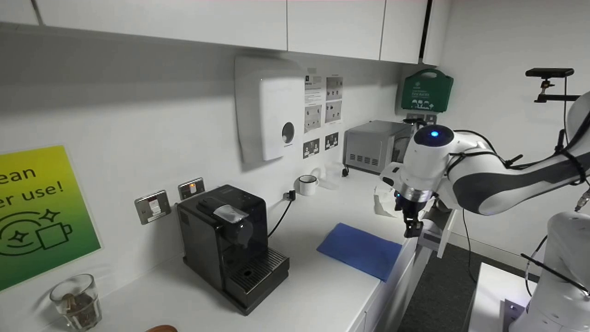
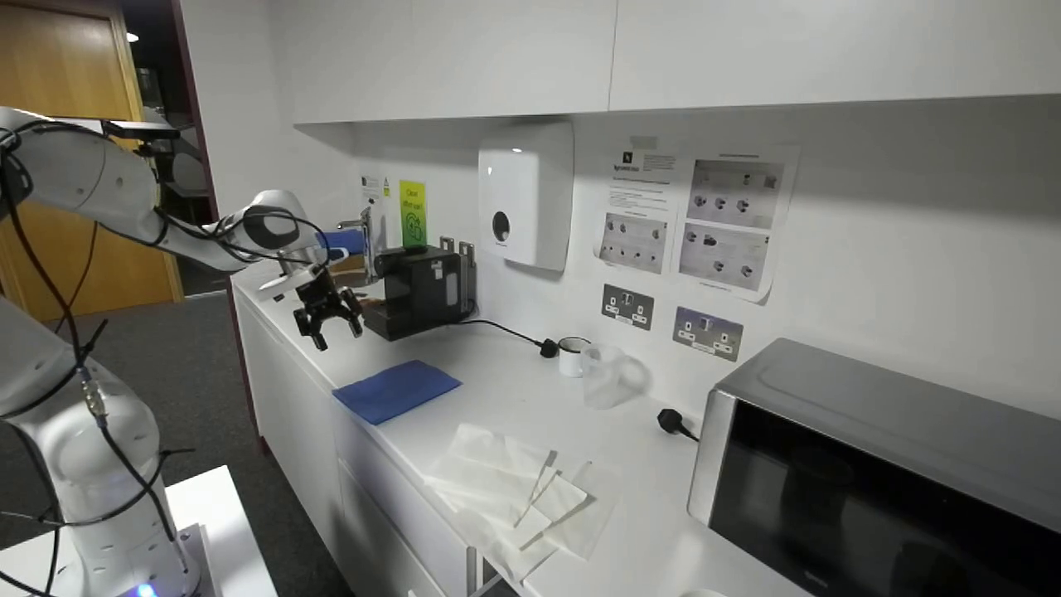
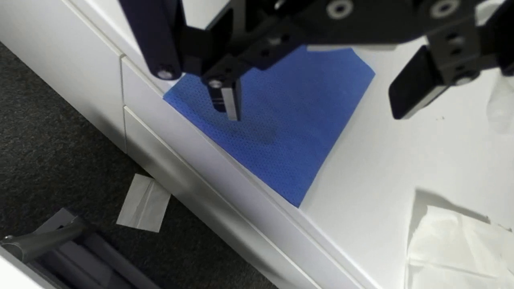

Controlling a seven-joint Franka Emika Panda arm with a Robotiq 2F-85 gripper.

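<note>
My gripper hangs above the counter beside the blue cloth, open, with nothing between its fingers. In the wrist view the blue cloth lies flat at the counter's front edge, below and between the wide-apart fingers. Exterior view 1 has the gripper over the counter's front side, past the far edge of the blue cloth. The gripper touches nothing that I can see.
White paper sheets with thin sticks on them lie near the open drawer. A black coffee machine, a white mug, a clear container and a microwave stand along the wall. At the counter's front edge is the blue cloth, with the white paper sheets near it.
</note>
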